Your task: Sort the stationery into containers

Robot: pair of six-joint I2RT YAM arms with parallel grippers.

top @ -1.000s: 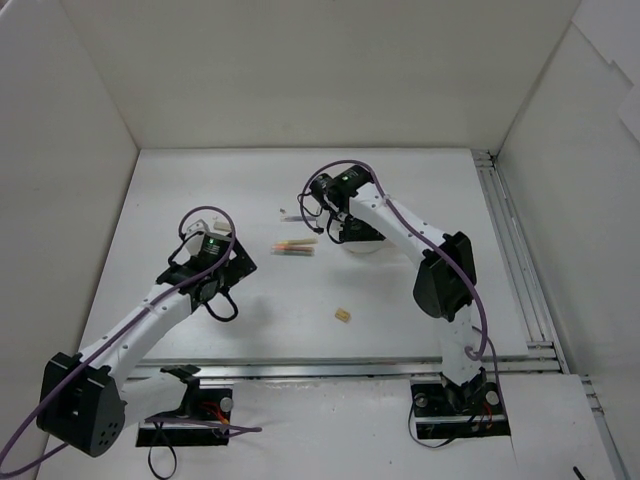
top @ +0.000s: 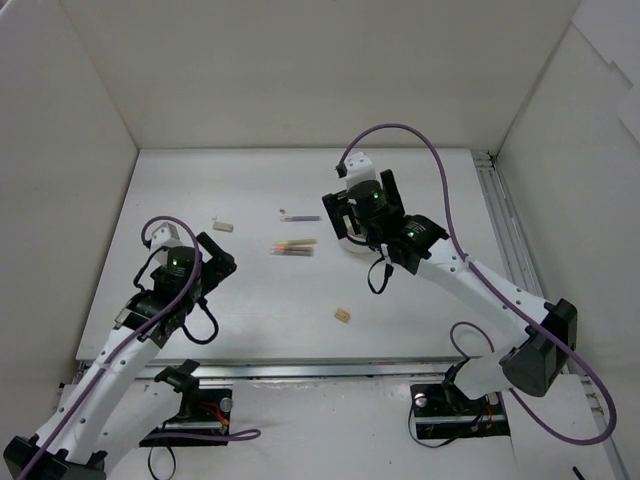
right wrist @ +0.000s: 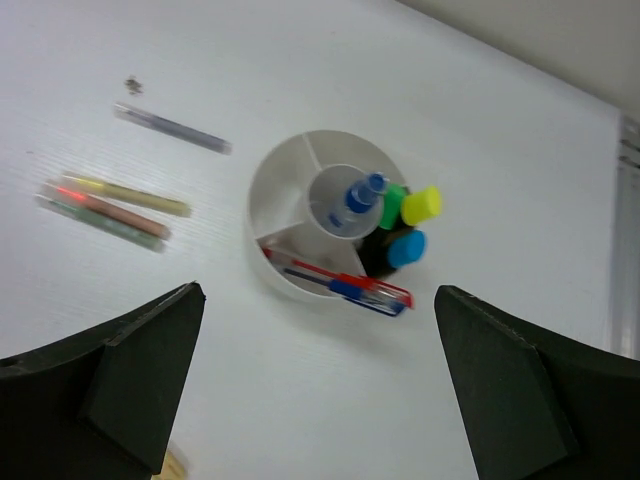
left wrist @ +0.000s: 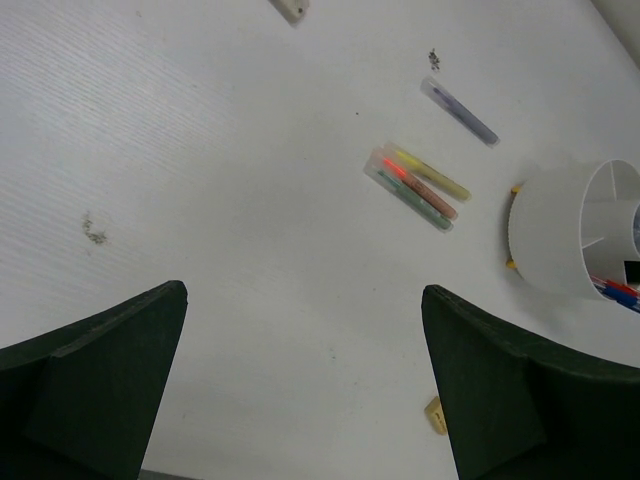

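A round white divided organizer [right wrist: 270, 200] holds red and blue pens [right wrist: 355, 292], markers with green, yellow and blue caps and a blue bottle in the centre cup. My right gripper is open above it. Left of it lie a yellow pen [left wrist: 428, 170], a red-orange pen [left wrist: 420, 188], a green pen [left wrist: 408, 198] and a grey-purple pen [left wrist: 460, 112]. A light block [top: 223, 226] lies at left, a tan block [top: 342, 314] nearer the front. My left gripper is open over bare table on the left.
The white table [top: 260, 290] has much clear space. Walls stand at the back and sides; a metal rail [top: 500, 240] runs along the right edge.
My right arm has swung rightward and the gripper has risen off the organizer. My left arm has moved up, slightly left and toward the front, uncovering the light block.
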